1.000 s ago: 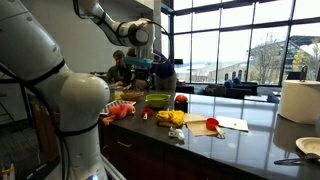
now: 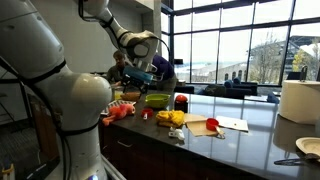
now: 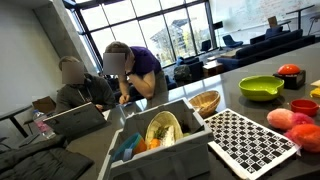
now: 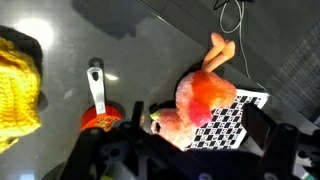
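Note:
My gripper is open above the counter, with nothing held between its fingers. Below it in the wrist view lies a soft-looking pink and orange toy (image 4: 206,97), apparently plush, on or beside a white board with dark marks (image 4: 225,127). Exterior view 1 has the gripper (image 2: 142,78) raised over the far left part of the counter, higher than the orange-red toy (image 2: 119,109). In exterior view 2, pink and red soft things (image 3: 303,136) lie beside the patterned board (image 3: 245,143); the gripper is out of that view.
A red cup (image 4: 103,117) with a white-handled tool stands left of the toy, and a yellow item (image 4: 17,95) lies farther left. A green bowl (image 3: 261,88), a basket (image 3: 206,101) and a grey bin (image 3: 168,161) stand nearby. Two people are behind the counter.
The gripper has come down over the left part of the counter during the last second. The things on the counter look unmoved.

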